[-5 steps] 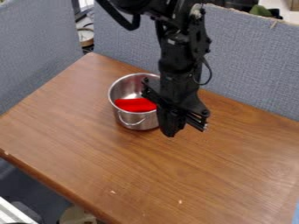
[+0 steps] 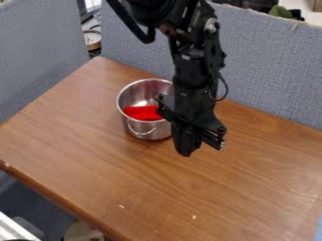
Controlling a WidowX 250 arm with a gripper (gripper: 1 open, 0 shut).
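Observation:
A steel pot (image 2: pixel 132 99) with a wire handle stands on the wooden table toward the back left, with a red object (image 2: pixel 141 112) inside it. The black gripper (image 2: pixel 189 141) hangs pointing down just right of the pot's front, partly covering the pot's right side. Whether its fingers are open or shut, or hold anything, is unclear.
The wooden table (image 2: pixel 138 188) is clear in front and to the right. Grey padded partitions (image 2: pixel 270 71) border it at the back and left.
The arm and gripper have shifted slightly down over the last second. The pot and red object look unchanged.

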